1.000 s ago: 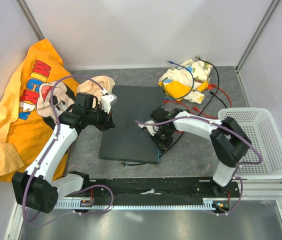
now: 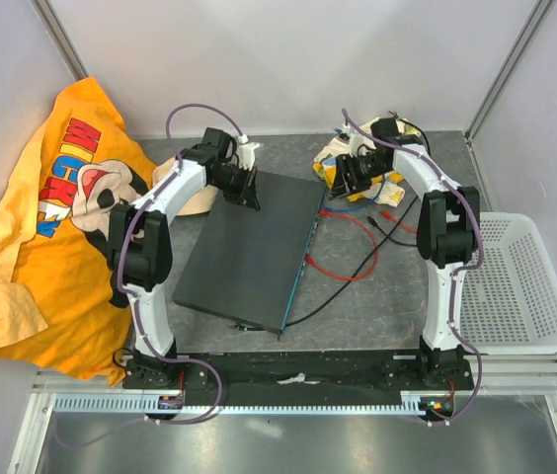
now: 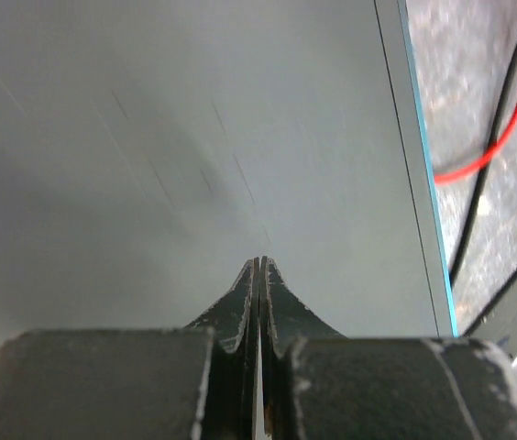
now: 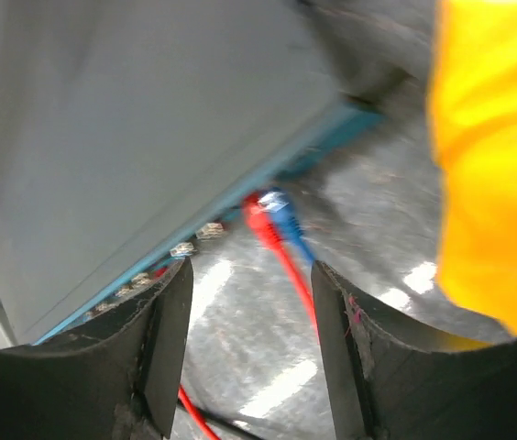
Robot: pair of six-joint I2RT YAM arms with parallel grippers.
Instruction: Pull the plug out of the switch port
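Observation:
The dark grey switch (image 2: 244,257) lies on the counter at a slant, its port edge facing right. In the right wrist view a red plug (image 4: 260,217) and a blue plug (image 4: 281,213) sit side by side in that edge, beside its far corner. My right gripper (image 2: 347,179) is open above this corner, the two plugs showing between and beyond its fingers. My left gripper (image 2: 251,197) is shut over the switch's top plate, with nothing visible between its fingertips.
An orange cloth (image 2: 32,247) covers the left side. Yellow and white cloths (image 2: 397,138) lie at the back right, near my right gripper. A white basket (image 2: 516,286) stands at the right. Loose cables cross the counter right of the switch.
My right gripper has moved from the switch's near right part to its far corner. My left gripper has moved up and right. The switch has turned from its straighter position to a slant.

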